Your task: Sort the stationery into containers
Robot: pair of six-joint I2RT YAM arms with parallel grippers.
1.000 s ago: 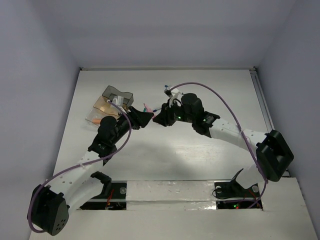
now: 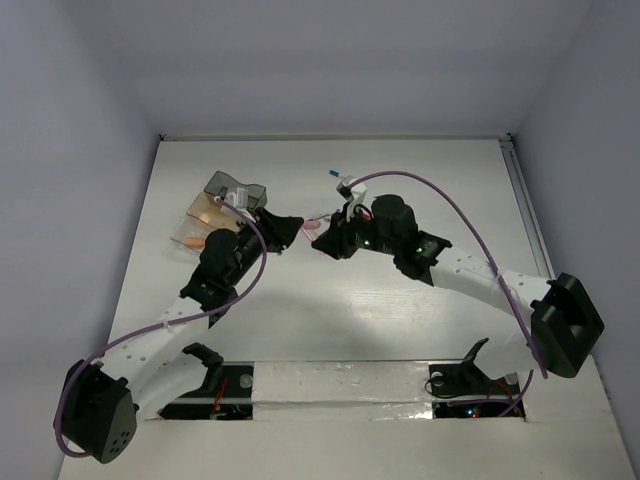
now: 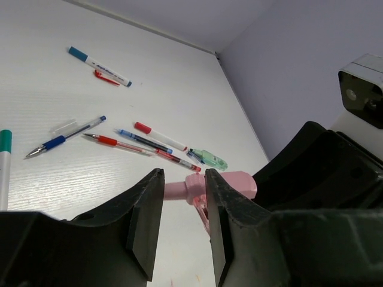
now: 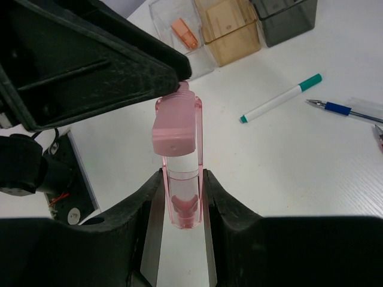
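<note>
A pink, partly clear pen-like item (image 4: 175, 128) spans the space between my two grippers. My left gripper is shut on it; in the left wrist view its pink end (image 3: 239, 182) reaches right to the other gripper's black fingers. From the other side, my right gripper has its fingers closed around the clear lower part. The left gripper's black fingers (image 4: 119, 66) touch the top of the item. Three open containers stand at left: clear (image 4: 161, 18), amber (image 4: 236, 45) and dark grey (image 4: 290, 24).
An orange piece (image 4: 184, 33) lies in the clear container. Loose on the table are a green-capped marker (image 4: 281, 98), a blue pen (image 3: 66, 137), a red pen (image 3: 116, 142), a blue-capped marker (image 3: 99, 66) and a small green item (image 3: 209, 158). The front of the table is clear.
My right gripper has shifted slightly right, away from the left one, and the gap between them has widened. The left gripper has moved a little up the top view.
</note>
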